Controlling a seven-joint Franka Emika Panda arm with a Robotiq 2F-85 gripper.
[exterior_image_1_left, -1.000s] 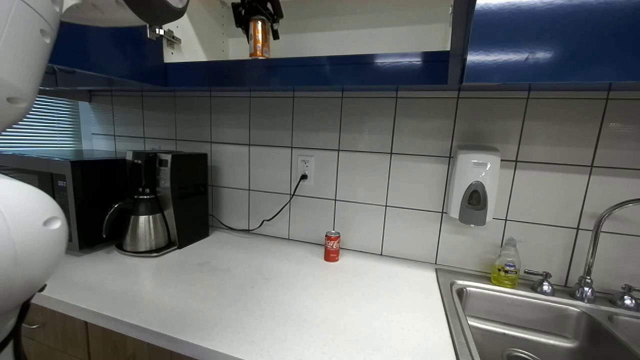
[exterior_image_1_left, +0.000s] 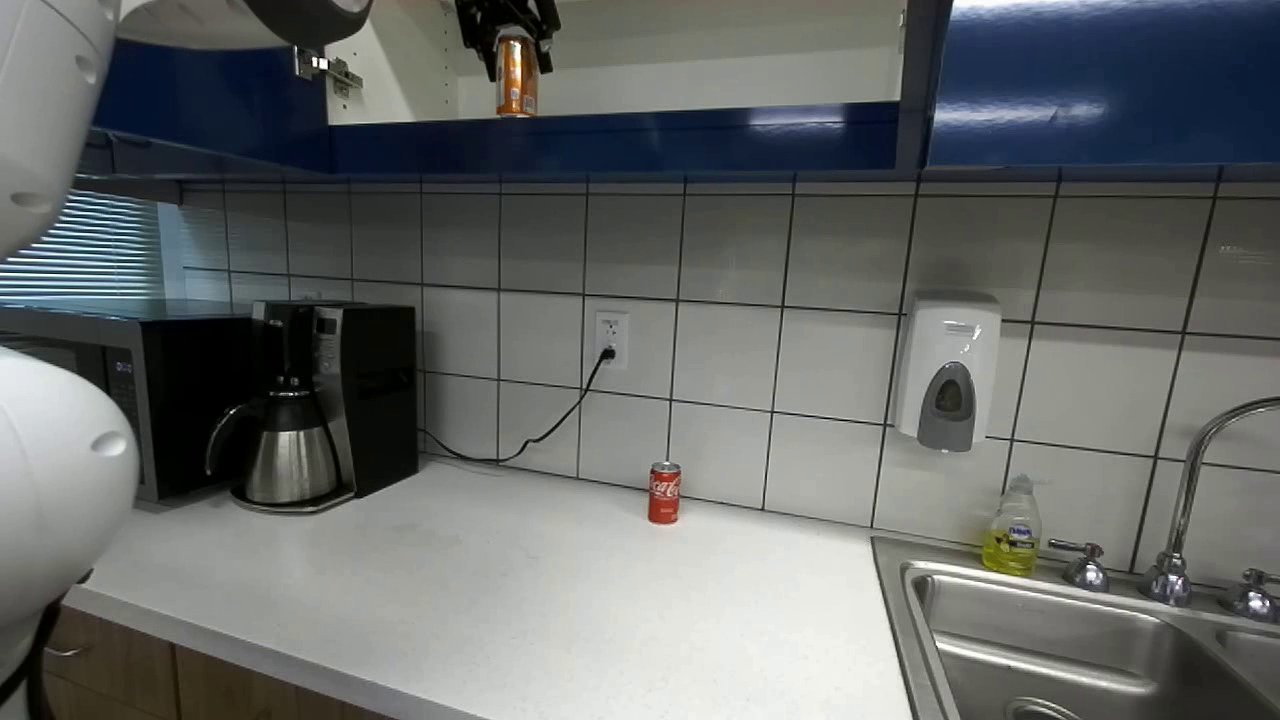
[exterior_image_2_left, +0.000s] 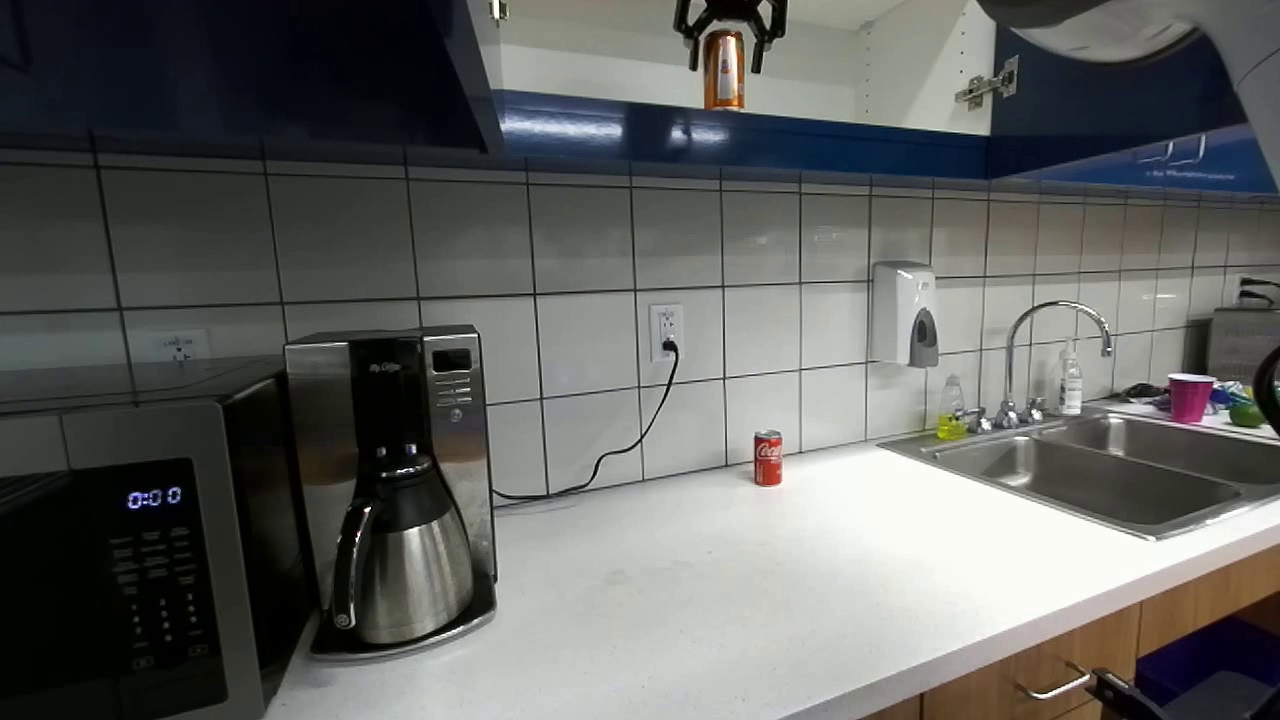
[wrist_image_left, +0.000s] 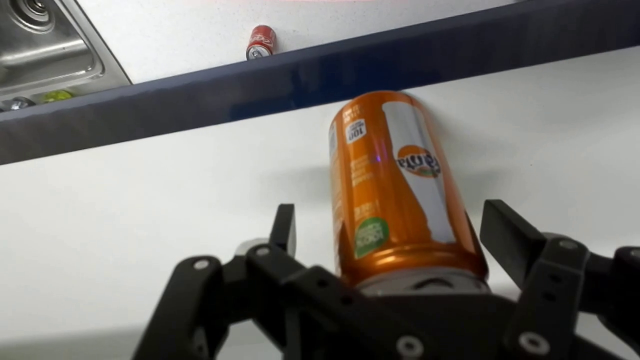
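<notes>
An orange Fanta can (wrist_image_left: 396, 186) stands upright on the shelf of the open upper cabinet, close behind its blue front edge. In the wrist view my gripper is open, with one finger on either side of the can's upper end and a gap showing at the left. From exterior view 2, the gripper (exterior_image_2_left: 726, 54) straddles the orange can (exterior_image_2_left: 723, 74) from above. A red Coca-Cola can (exterior_image_1_left: 663, 493) stands on the white counter below, near the tiled wall.
The cabinet's blue front edge (exterior_image_1_left: 612, 140) runs along the shelf, with bare shelf beside the can. A coffee maker (exterior_image_2_left: 396, 504) and microwave (exterior_image_2_left: 144, 528) occupy the counter's left. To the right are the sink (exterior_image_1_left: 1080, 636) and a wall soap dispenser (exterior_image_1_left: 949, 372). Mid-counter is clear.
In exterior view 1 my gripper sits very slightly higher and to the left compared with a second ago. The cans look essentially in the same places.
</notes>
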